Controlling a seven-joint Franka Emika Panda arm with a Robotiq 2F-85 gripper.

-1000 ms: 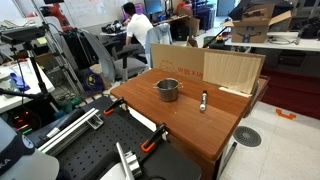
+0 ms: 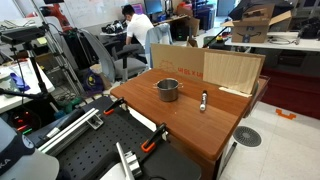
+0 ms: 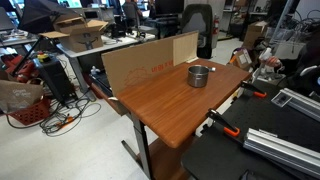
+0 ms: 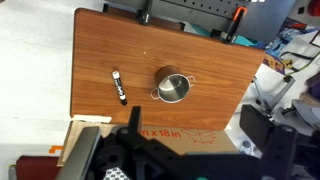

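A small silver pot [image 2: 168,91] with two side handles stands upright on the brown wooden table [image 2: 190,127]. From above, in the wrist view, the pot [image 4: 173,88] looks empty inside. A marker with a white band and dark ends [image 4: 119,88] is on the table a short way from it; exterior view 1 also shows the marker [image 2: 203,101]. My gripper is open high over the table, its dark fingers spread wide at the bottom of the wrist view and touching neither thing. Both exterior views leave the gripper out.
Cardboard panels [image 3: 151,69] stand along one table edge like a low wall. A black surface with metal rails [image 2: 85,145] and orange-handled clamps [image 2: 155,137] borders the other side. Around the pot and marker, the tabletop is mostly bare. A person [image 2: 138,27] sits in the background.
The pot, marker and table setup look the same throughout. Only the person in the background has shifted slightly.
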